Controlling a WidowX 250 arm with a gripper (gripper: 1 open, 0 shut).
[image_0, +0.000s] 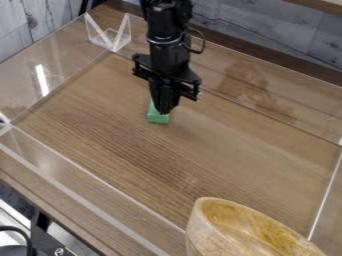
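Observation:
The black robot arm stands upright near the top centre, its gripper (166, 100) low over the wooden table. A small green object (158, 115) lies at the fingertips, partly behind them. Whether the fingers are open or shut on it is hard to make out.
A yellow bowl (238, 230) sits at the bottom right edge. A wall (274, 40) runs along the back. Clear plastic pieces are at the left edge and upper left. Most of the tabletop (120, 175) is bare.

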